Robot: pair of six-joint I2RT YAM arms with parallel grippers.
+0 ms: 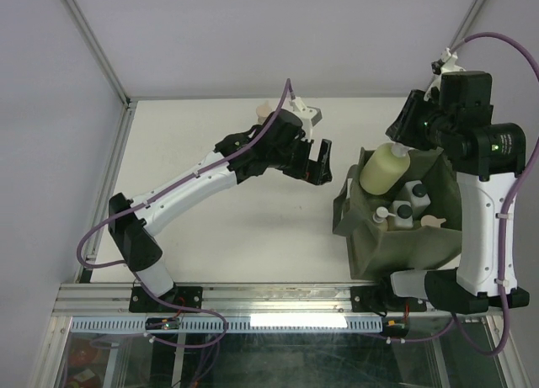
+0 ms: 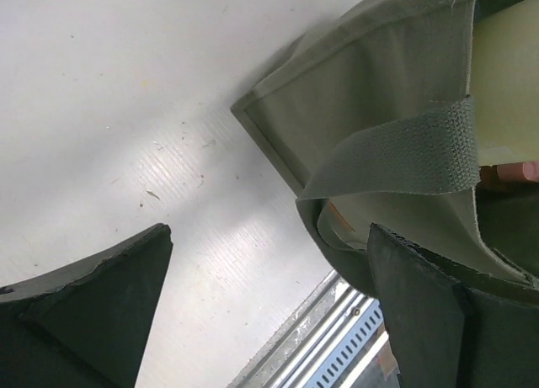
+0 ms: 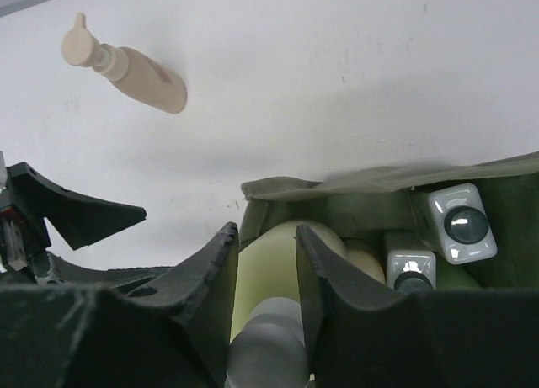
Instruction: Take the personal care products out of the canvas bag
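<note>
The olive canvas bag [image 1: 392,255] stands open at the right of the table. A pale yellow bottle [image 1: 383,171] leans up out of its far-left part, its lower end still within the bag's rim. My right gripper is part open around this bottle near its white cap [image 3: 268,342], one finger on each side. Other products in the bag include white bottles with dark caps [image 3: 466,225] and a pump bottle [image 1: 381,213]. Left of the bag, my open left gripper [image 1: 308,165] has nothing between its fingers; the left wrist view shows the bag's strap [image 2: 396,156] near one finger.
A beige pump bottle [image 3: 152,78] stands on the table behind my left arm, mostly hidden from above. The white tabletop [image 1: 194,135] is free on the left. A metal rail [image 1: 253,297] runs along the front edge.
</note>
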